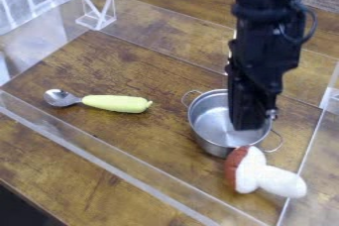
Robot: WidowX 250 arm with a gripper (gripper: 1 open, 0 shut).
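The black gripper (269, 96) hangs over the right side of a steel pot (219, 123), partly hiding it; whether its fingers are open or shut is hard to make out. Below it, at the lower right, a white and red-brown object (265, 178), like a toy mushroom, lies on the wooden table beside the pot. A metal spoon with a yellow corn-like handle (117, 103) lies at the left.
Clear plastic walls edge the table (106, 161) at the left and right. A small clear stand (97, 10) is at the back left. The table's middle left is mostly free.
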